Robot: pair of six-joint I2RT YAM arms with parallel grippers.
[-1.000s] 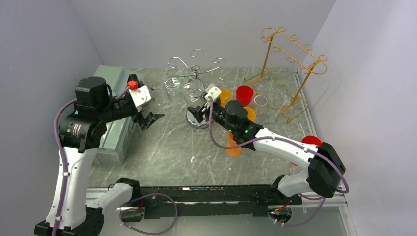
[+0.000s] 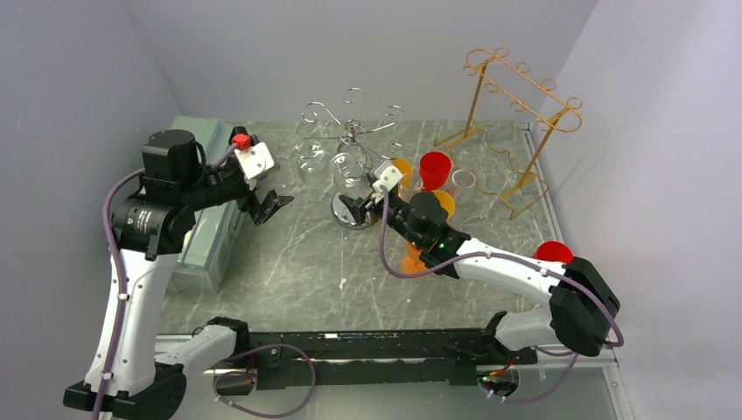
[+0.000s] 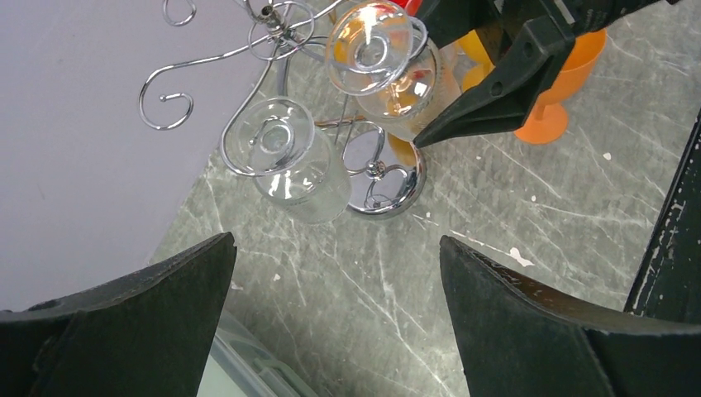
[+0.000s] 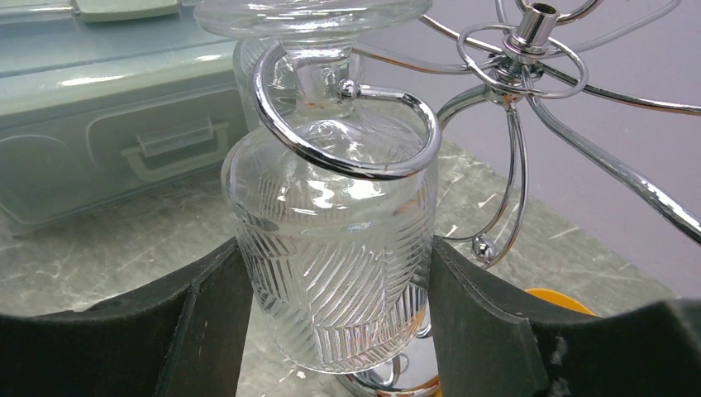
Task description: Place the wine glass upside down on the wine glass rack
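Note:
In the right wrist view a clear wine glass [image 4: 331, 285] is upside down, its stem inside a curled arm of the chrome wine glass rack [image 4: 388, 169] and its foot above the curl. My right gripper has one finger on each side of the bowl, at or very near the glass; contact cannot be told. A second inverted glass [image 3: 306, 186] hangs on another rack arm in the left wrist view. My left gripper is open and empty, left of the rack and apart from it.
Orange and red cups [image 2: 435, 166] and a clear glass [image 2: 462, 182] stand right of the rack. A gold rack [image 2: 525, 87] is at the back right. A lidded bin [image 2: 210, 254] lies under the left arm. The front middle of the table is clear.
My right gripper has shifted slightly to the right, and the chrome rack's top and hanging glasses have moved a little the same way. The left arm has shifted slightly.

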